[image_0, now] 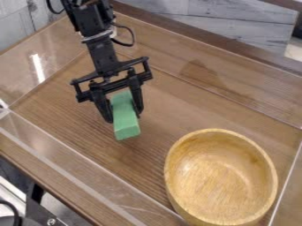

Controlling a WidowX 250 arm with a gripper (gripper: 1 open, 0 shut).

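My black gripper [124, 101] hangs over the left middle of the wooden table, shut on a green block [125, 127]. The block is held upright between the fingers, its lower part showing below them. Whether its bottom touches the table is hard to tell. A cream oval bowl [222, 181] sits at the lower right, apart from the block and the gripper.
The wooden table [213, 88] is bare to the right of the gripper and behind the bowl. A whitish board [242, 22] runs along the back edge. Dark cables lie at the lower left corner.
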